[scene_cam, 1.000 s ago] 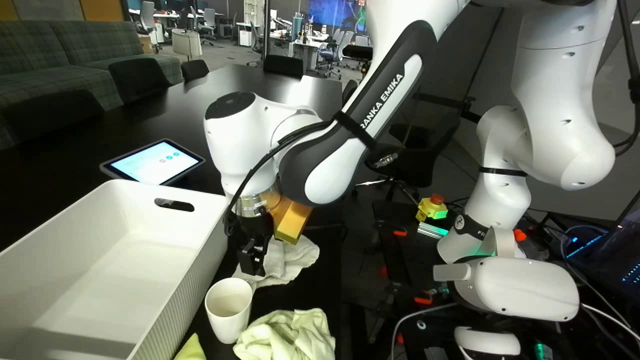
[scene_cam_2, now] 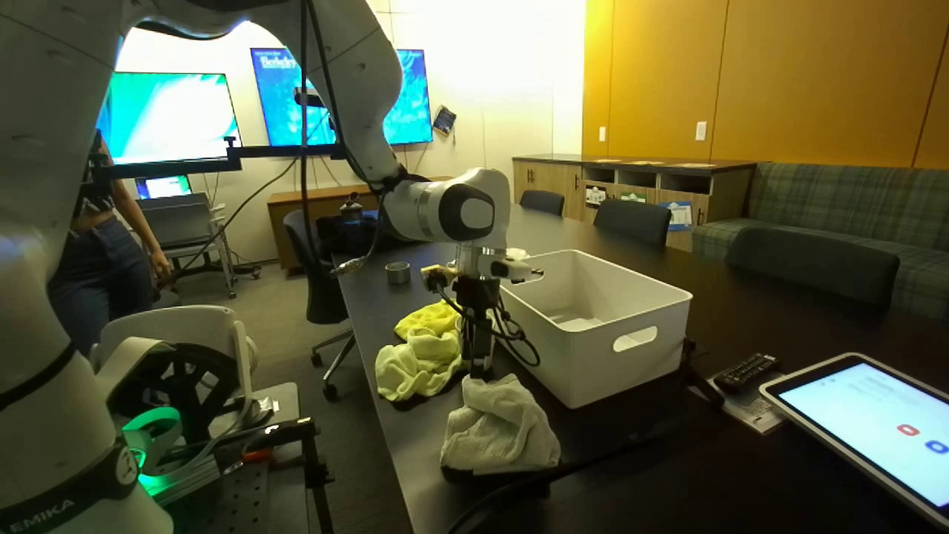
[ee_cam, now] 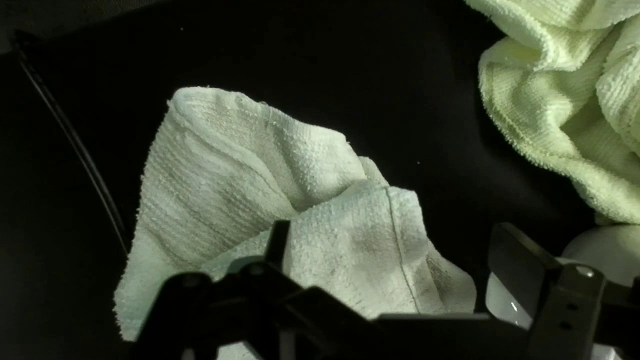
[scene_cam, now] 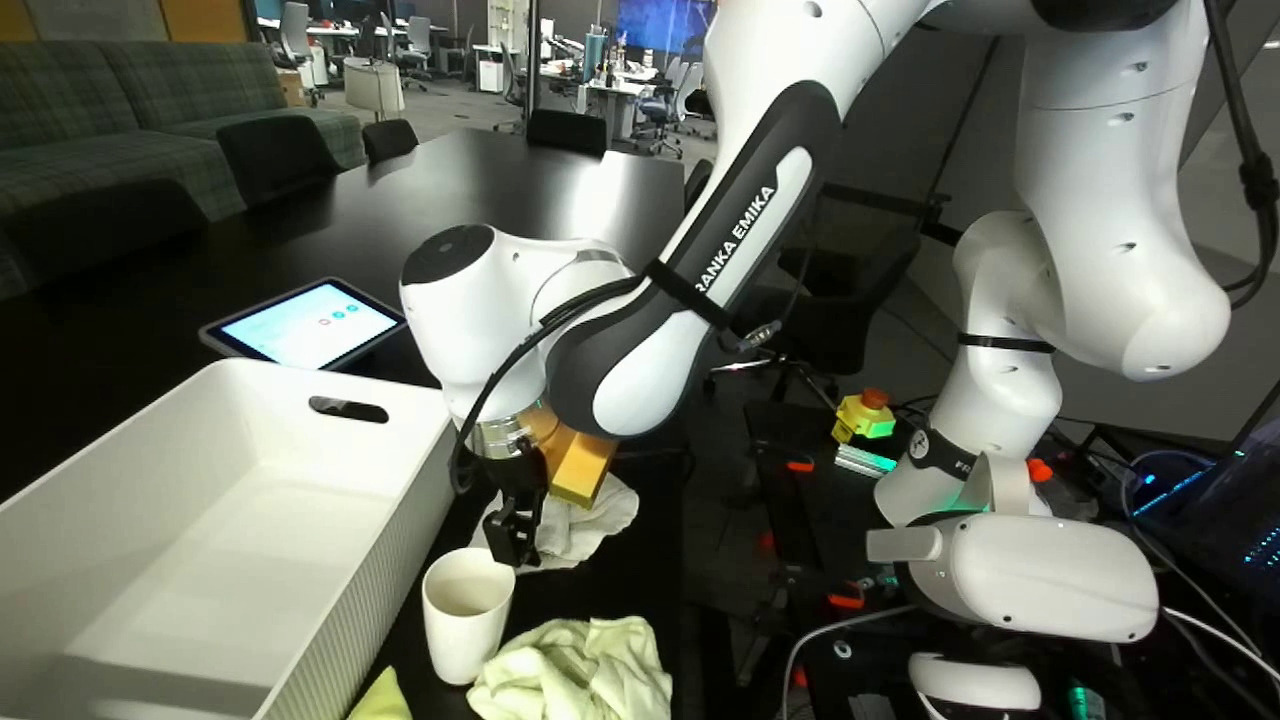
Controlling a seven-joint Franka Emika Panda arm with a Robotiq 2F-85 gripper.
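Note:
My gripper is open over the white towel [ee_cam: 240,156], its fingers spread wide with no object held. The towel lies crumpled on the dark table; in exterior view 2 the gripper [scene_cam_2: 480,360] stands at its far edge. A white cup [scene_cam: 468,614] is upright right beside the fingers in exterior view 1. In the wrist view, part of the cup [ee_cam: 607,255] shows behind the right finger; whether they touch, I cannot tell. A pale yellow-green towel [ee_cam: 540,108] lies crumpled beyond the cup.
A white bin [scene_cam: 396,516], empty where its floor shows, stands close alongside the gripper. Further yellow cloth [scene_cam_2: 436,316] and a small grey can [scene_cam_2: 397,273] are on the table. A tablet [scene_cam_2: 872,427] and a remote [scene_cam_2: 745,372] lie past the bin.
The arm has come down, with the gripper now lower beside the cup. The cup has shifted slightly right and tilts a little differently in exterior view 1.

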